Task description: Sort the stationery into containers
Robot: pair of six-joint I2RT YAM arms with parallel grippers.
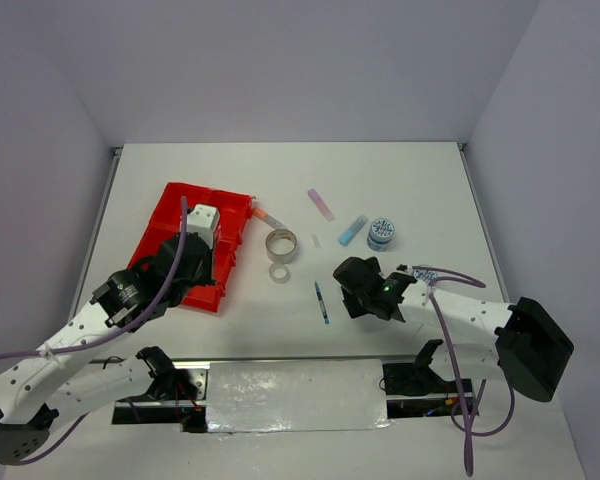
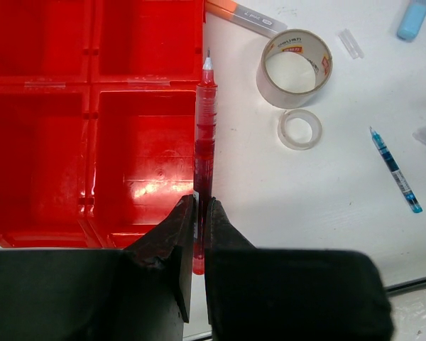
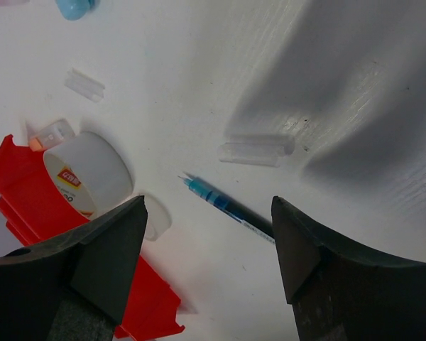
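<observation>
My left gripper is shut on a red pen (image 2: pixel 204 135), held upright in its view over the red divided container (image 2: pixel 138 153). My right gripper is part open, pointing down above a clear short piece (image 3: pixel 248 153) and a blue pen (image 3: pixel 227 211) on the table, with nothing seen between its fingers. In the top view an orange pen (image 1: pixel 267 218), a pink item (image 1: pixel 320 203) and a blue item (image 1: pixel 352 229) also lie on the white table.
A large tape roll (image 1: pixel 281 234) and small tape roll (image 1: pixel 279 273) lie right of the container. Two round blue-white items stand at the right, one (image 1: pixel 380 234) clear, the other (image 1: pixel 425 275) partly behind the right arm. The back of the table is clear.
</observation>
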